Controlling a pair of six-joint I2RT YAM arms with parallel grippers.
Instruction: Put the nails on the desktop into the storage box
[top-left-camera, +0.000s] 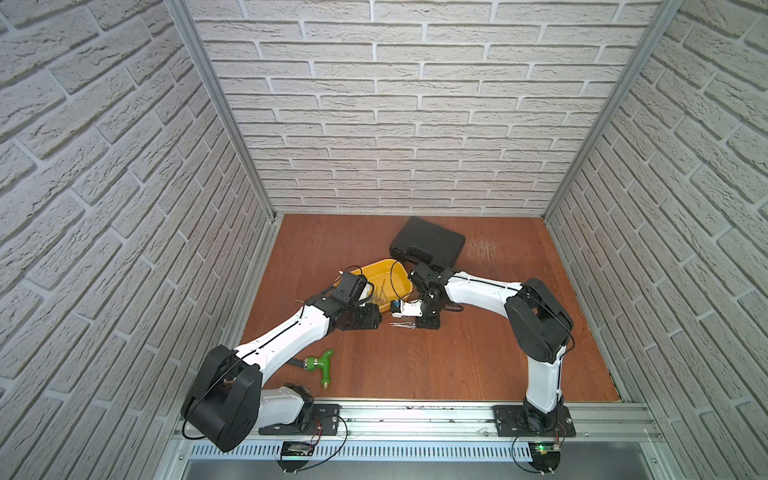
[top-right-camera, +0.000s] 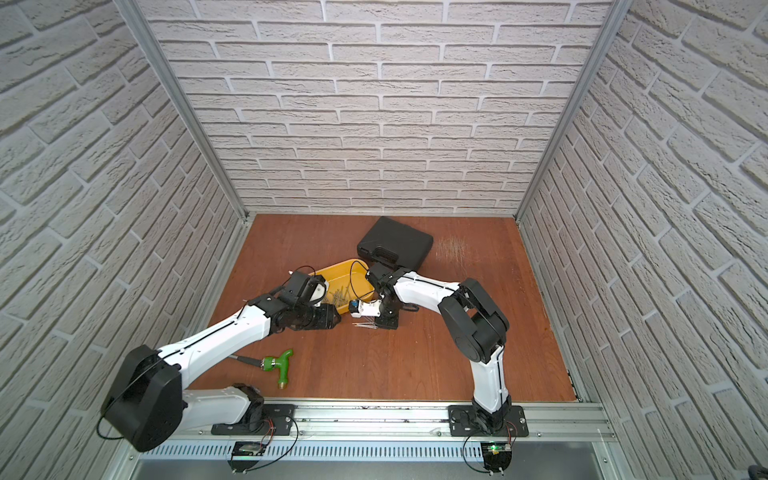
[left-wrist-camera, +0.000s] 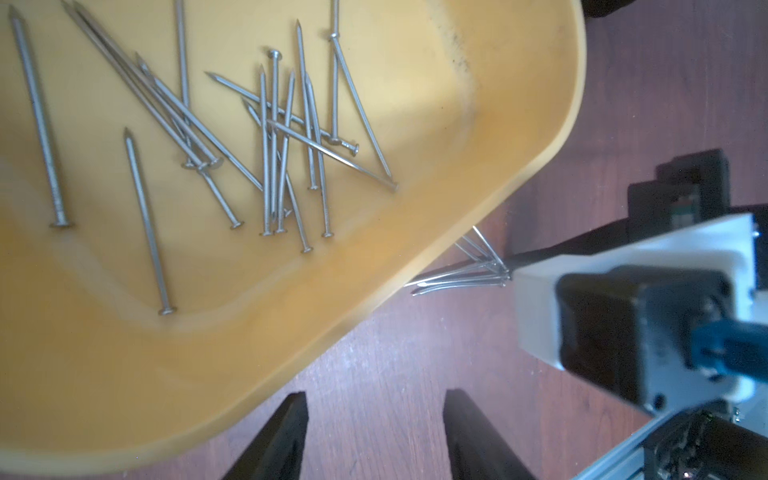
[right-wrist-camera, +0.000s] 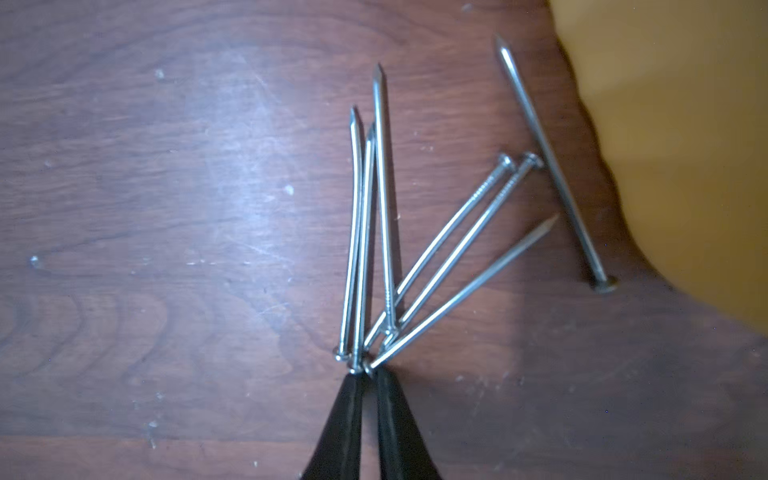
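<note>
The yellow storage box (left-wrist-camera: 480, 160) holds several loose nails (left-wrist-camera: 280, 152). Beside its near edge, several nails (right-wrist-camera: 384, 240) lie on the desktop in a fan, their near ends bunched at the tips of my right gripper. A narrow gap shows between those fingers; whether a nail is pinched between them is unclear. One more nail (right-wrist-camera: 552, 168) lies apart, close to the box wall. My left gripper has its fingers part open over the desktop at the box's near side, nothing between them.
A black case (top-left-camera: 428, 240) stands behind the box. The green and black tool (top-left-camera: 322, 366) lies front left. Thin scratches (top-left-camera: 481, 250) appear faintly at the back right. The desktop's front middle is clear.
</note>
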